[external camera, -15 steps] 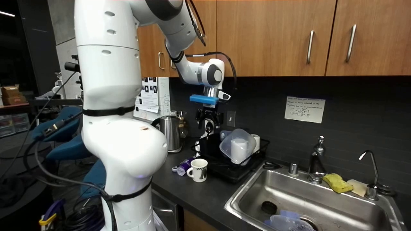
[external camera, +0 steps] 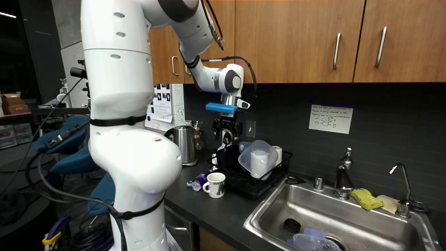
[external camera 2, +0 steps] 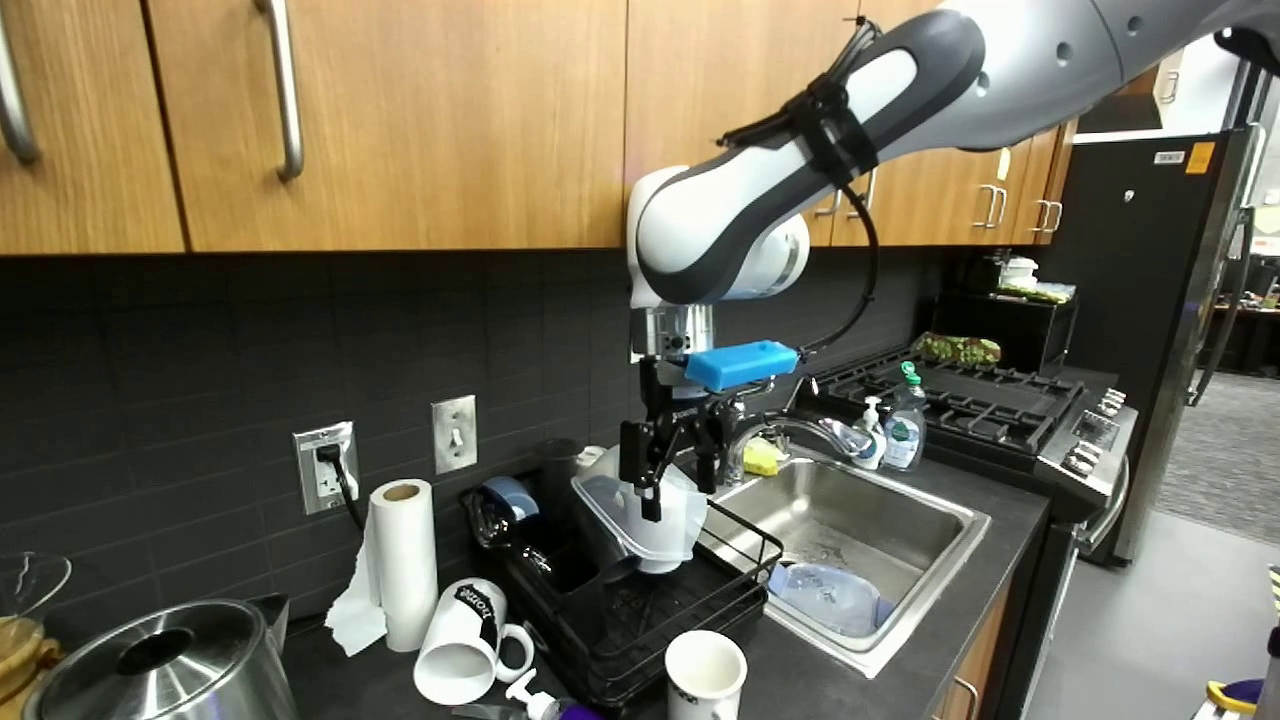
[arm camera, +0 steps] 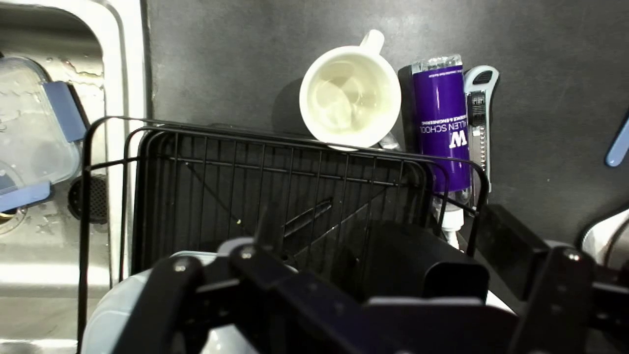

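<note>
My gripper (external camera: 228, 134) hangs above the left end of the black dish rack (external camera: 255, 190), pointing down. In the wrist view its black fingers (arm camera: 508, 248) stand wide apart over a dark utensil holder (arm camera: 421, 262) in the rack; nothing shows gripped between them. A translucent plastic container (external camera: 258, 154) leans in the rack, also seen behind the gripper in the second exterior view. A white mug (arm camera: 351, 97) stands upright on the counter just outside the rack. Another white mug (external camera 2: 458, 642) with dark lettering lies tipped beside the paper towel roll (external camera 2: 403, 564).
A purple-labelled bottle (arm camera: 442, 124) and a box cutter (arm camera: 480, 112) lie near the upright mug. The steel kettle (external camera: 185, 144) stands at the rack's left. The sink (external camera: 271, 209) adjoins the right side, with plastic containers (external camera: 313, 240) inside. Cabinets (external camera: 299, 42) hang overhead.
</note>
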